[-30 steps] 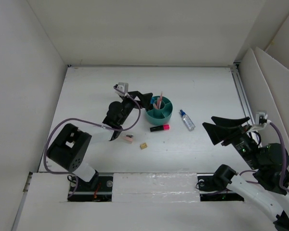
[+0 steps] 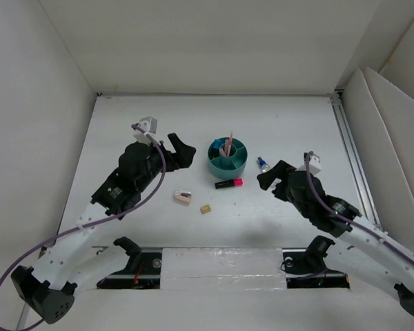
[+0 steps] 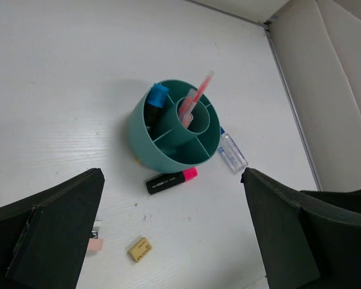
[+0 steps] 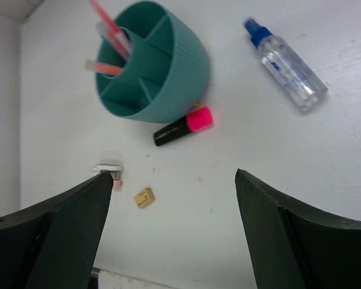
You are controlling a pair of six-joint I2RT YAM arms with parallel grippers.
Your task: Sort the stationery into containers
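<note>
The round teal organizer stands on the white table; a blue-capped black marker leans in one outer compartment and pinkish pens fill its centre cup. Before it lies a black marker with a pink cap. To its right is a clear bottle with a blue cap, partly covered by the right arm from above. A small pink-and-white stapler and a tan block lie nearer the front. My left gripper is open and empty, left of the organizer. My right gripper, open and empty, hangs close to the bottle.
Table space behind and right of the organizer is clear. White panels rise along the right side, and a wall closes off the back.
My left gripper has pulled away from the organizer toward the left, the blue-capped marker staying inside. My right gripper has swung leftward from the table's right side toward the bottle.
</note>
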